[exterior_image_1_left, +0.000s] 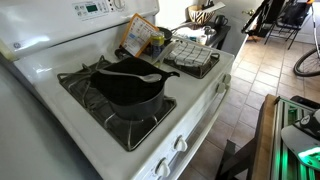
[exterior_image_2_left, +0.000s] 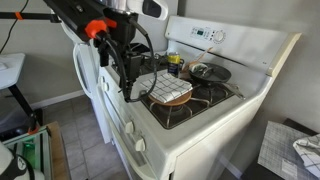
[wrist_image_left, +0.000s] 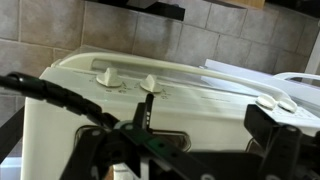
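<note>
My gripper shows in the wrist view with its two dark fingers far apart and nothing between them. Beyond it lies the front of the white stove (wrist_image_left: 235, 128), with a row of white knobs (wrist_image_left: 150, 83) along its edge. A black pot (exterior_image_1_left: 135, 92) stands on the near burner in exterior view 1, a spoon (exterior_image_1_left: 140, 76) lying across its top. On the other burner is a checked towel (exterior_image_1_left: 195, 54); exterior view 2 shows a brown round board (exterior_image_2_left: 172, 97) under the towel. The arm (exterior_image_2_left: 95, 30) reaches in from the upper left there.
A dark pan (exterior_image_2_left: 210, 73) sits at the back of the stove. Beside the stove, a wooden counter edge (exterior_image_1_left: 265, 145) and the tiled floor (exterior_image_1_left: 240, 110) are visible. A black cable (wrist_image_left: 60, 95) crosses the wrist view.
</note>
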